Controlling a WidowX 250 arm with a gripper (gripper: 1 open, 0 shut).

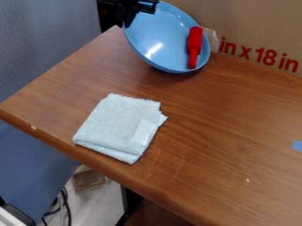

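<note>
A blue oval plate is tilted up at the back of the wooden table, with a red object lying on its right part. My black gripper is at the plate's upper left edge, cut off by the top of the view; whether it is shut on the rim is hard to tell. A folded pale cloth lies flat on the table's left middle.
The wooden table is clear on the right, apart from a small blue patch at the right edge. A cardboard box stands behind it. The table's left edge borders a blue-grey surface.
</note>
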